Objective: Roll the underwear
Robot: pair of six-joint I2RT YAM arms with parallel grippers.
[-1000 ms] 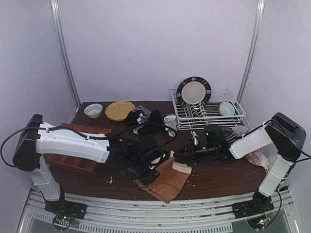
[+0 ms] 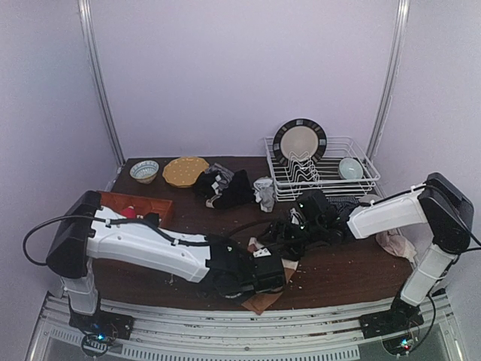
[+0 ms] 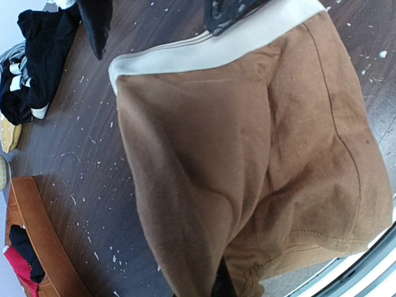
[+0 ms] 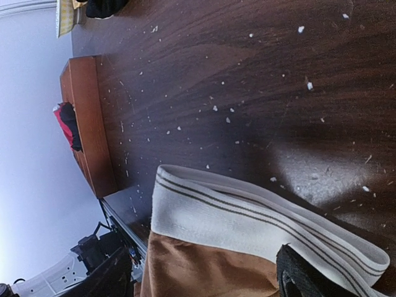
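Observation:
The brown underwear with a white waistband lies near the table's front edge, partly under my arms in the top view. In the left wrist view its near part is bunched toward my left gripper, which is shut with the fabric running into it; its fingers are mostly hidden by the cloth. My right gripper is open above the waistband end, its two fingers at the bottom of the right wrist view.
An orange box with red and dark clothing is at left. Dark clothes, a bowl and a yellow plate are at the back, a dish rack at back right.
The left arm has moved right and toward the front over the underwear, covering more of it in the top view. The right arm has shifted slightly and its elbow has moved.

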